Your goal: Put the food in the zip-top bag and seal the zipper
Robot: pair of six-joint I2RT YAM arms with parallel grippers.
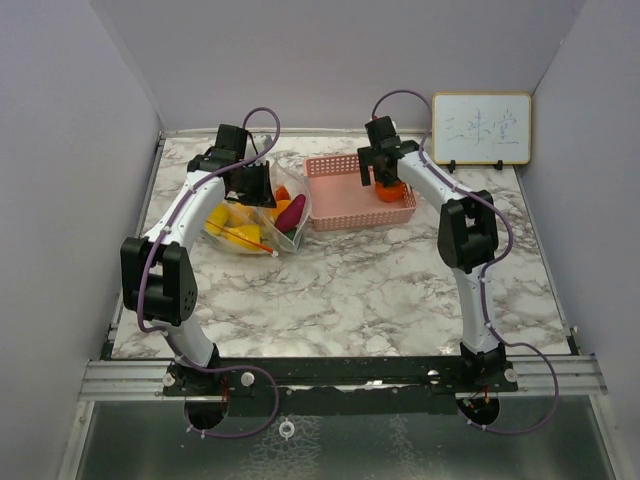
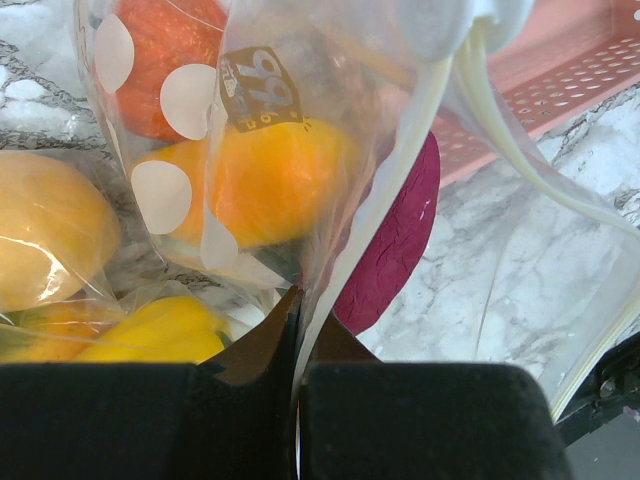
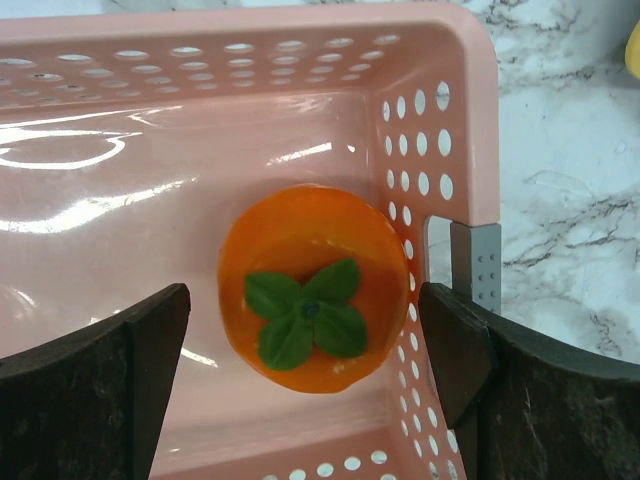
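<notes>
An orange persimmon with green leaves sits in the pink basket, close to its perforated end wall. My right gripper is open, one finger on each side of the persimmon in the right wrist view; the right-hand finger overlaps the wall. Held up at the left is the clear zip top bag, with my left gripper shut on its thin edge. Inside show a purple eggplant-like item, a yellow-orange one and a red-orange one. The bag's mouth stands apart on the basket side.
A second clear bag with yellow food and an orange-red slider strip lies left of the open bag. A whiteboard stands at the back right. The front of the marble table is clear.
</notes>
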